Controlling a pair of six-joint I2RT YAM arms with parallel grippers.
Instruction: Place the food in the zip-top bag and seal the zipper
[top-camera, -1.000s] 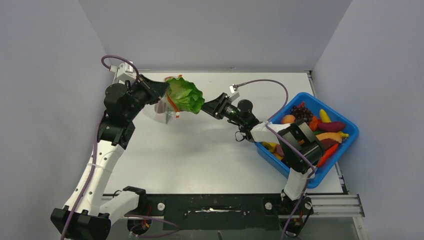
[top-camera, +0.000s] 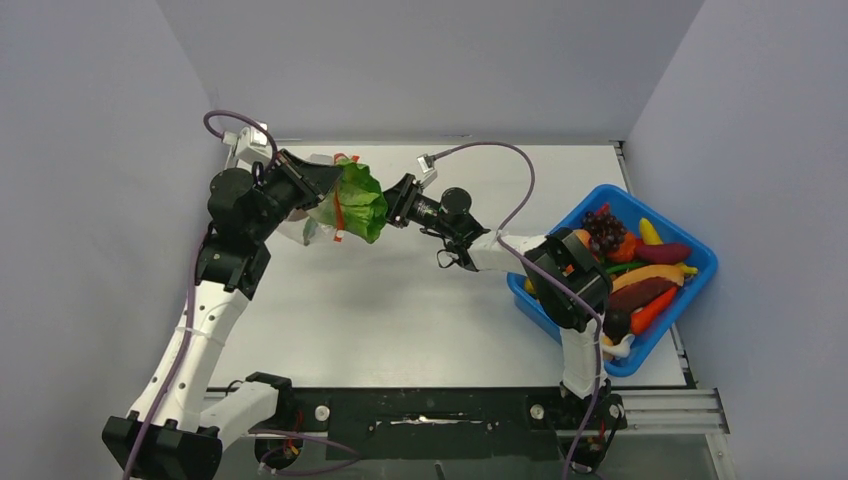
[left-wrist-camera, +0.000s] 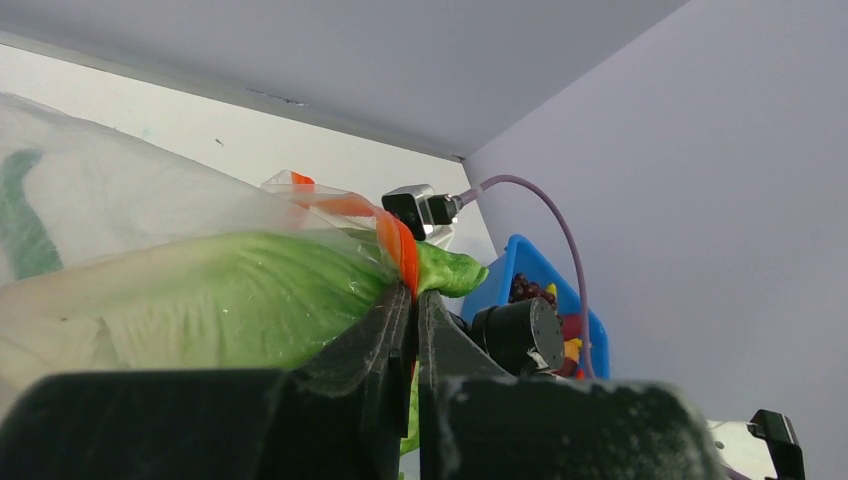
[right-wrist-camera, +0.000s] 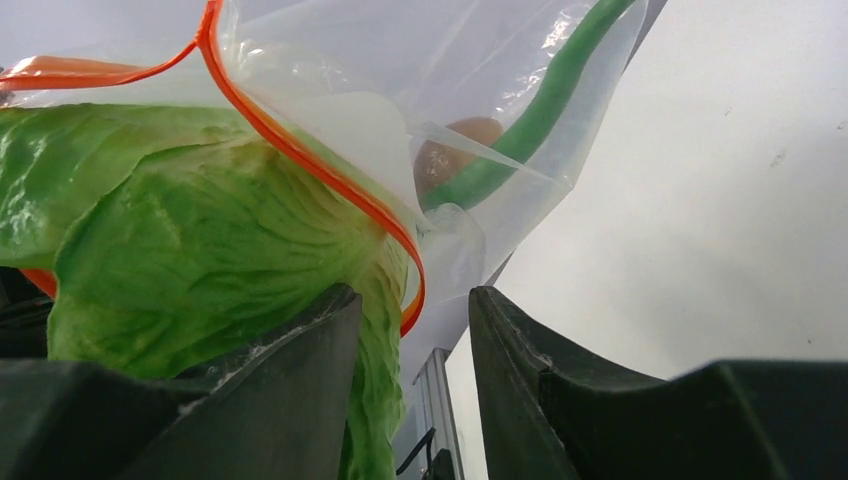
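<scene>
A clear zip top bag (left-wrist-camera: 130, 190) with an orange zipper hangs from my left gripper, which is shut on its rim beside the orange strip. Leafy green lettuce (top-camera: 362, 205) fills the mouth and sticks out on the right, partly inside the bag. Through the plastic in the right wrist view show a long green food piece (right-wrist-camera: 540, 110) and a brownish one (right-wrist-camera: 455, 150). My right gripper is open at the lettuce end; lettuce leaf and the lower loop of the zipper (right-wrist-camera: 412, 270) appear between its fingers, not clamped.
A blue basket (top-camera: 700, 250) of mixed toy fruit and vegetables stands at the right, partly under my right arm. The white table (top-camera: 400, 330) is clear in front and at the middle.
My right gripper has moved left, up against the lettuce. The lettuce has been pushed left toward the bag and protrudes less. My left arm has barely moved.
</scene>
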